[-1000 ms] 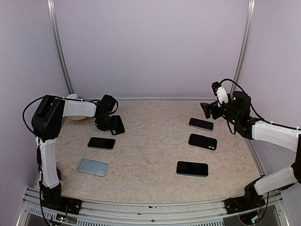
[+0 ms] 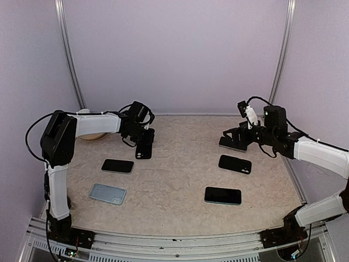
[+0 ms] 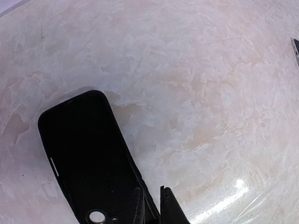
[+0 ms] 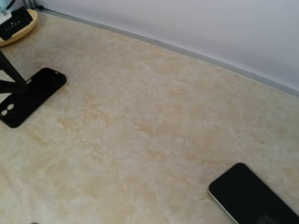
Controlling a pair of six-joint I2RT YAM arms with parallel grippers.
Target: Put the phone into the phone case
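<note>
A black phone case (image 2: 143, 153) with camera cut-outs lies at the left back; it fills the lower left of the left wrist view (image 3: 88, 149). My left gripper is low at its right edge, fingers slightly apart; whether anything is between them is unclear. My right gripper (image 2: 234, 134) hangs above a phone (image 2: 233, 146) at the right back, partly hiding it; that phone shows in the right wrist view (image 4: 250, 193). Other dark phones or cases lie at left (image 2: 117, 166), middle right (image 2: 234, 164) and front right (image 2: 222, 195).
A light blue case (image 2: 107, 194) lies at the front left. A round wooden item (image 2: 90, 136) sits at the back left, behind the left arm. The middle of the table is clear.
My left gripper has moved right along the case, which now lies straighter than a second ago. My right gripper has moved slightly left.
</note>
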